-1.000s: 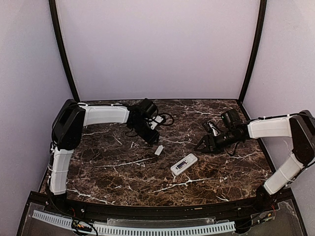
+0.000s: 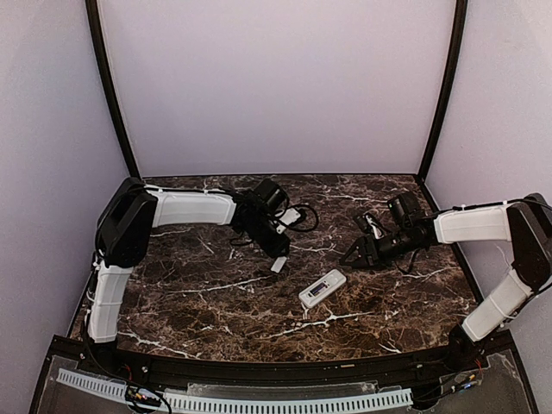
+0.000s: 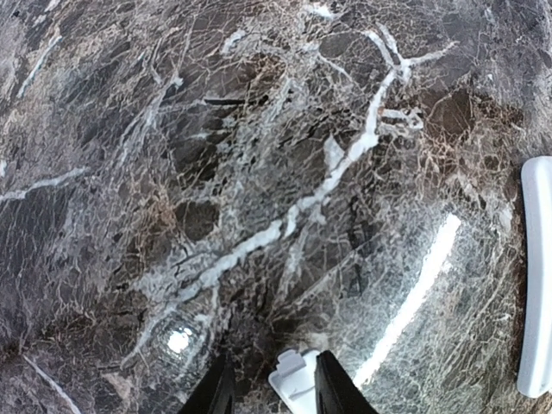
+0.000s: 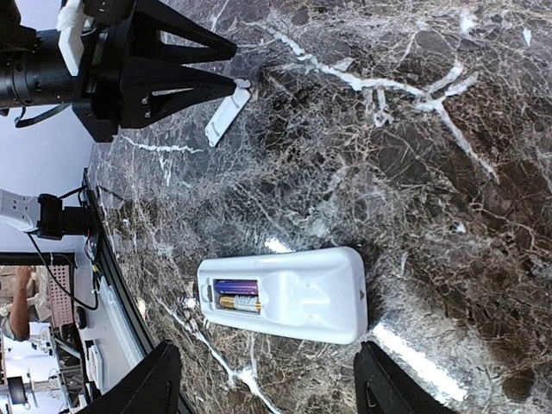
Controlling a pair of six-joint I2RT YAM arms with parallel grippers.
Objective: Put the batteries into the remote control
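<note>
The white remote lies on the marble table, its compartment uncovered, with batteries in it. The small white battery cover lies apart from it to the left in the top view. My left gripper is open just over the cover's end; in the left wrist view its fingertips flank the cover, which is cut off by the bottom edge. My right gripper is open above and beside the remote, on its right side in the top view, with nothing between its fingers.
The dark marble table is otherwise clear, with free room at the front and back. Pale walls enclose it at the back and sides.
Over the last second my left gripper has moved right and toward the front, down to the cover. The right arm, remote and cover show no clear movement.
</note>
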